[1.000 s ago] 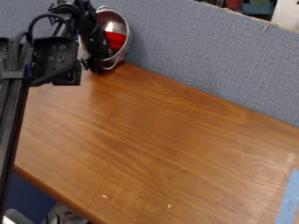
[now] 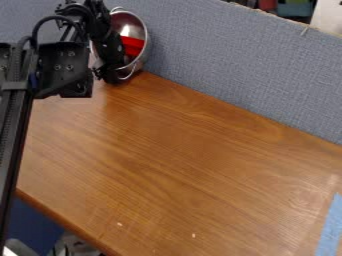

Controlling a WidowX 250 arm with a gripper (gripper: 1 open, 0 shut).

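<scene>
At the upper left, my black gripper (image 2: 104,62) reaches to the back of the table, against a metal bowl or pot (image 2: 138,30) that is tilted on its side with its opening facing out. Something red (image 2: 131,46) shows inside it. The fingertips are dark and partly hidden against the vessel, so whether they are open or shut on it is hard to see.
A grey fabric partition (image 2: 241,70) runs along the back of the wooden table (image 2: 201,170), whose middle and right are clear. Blue tape (image 2: 330,225) lies at the lower right. The table's front edge drops away at the lower left.
</scene>
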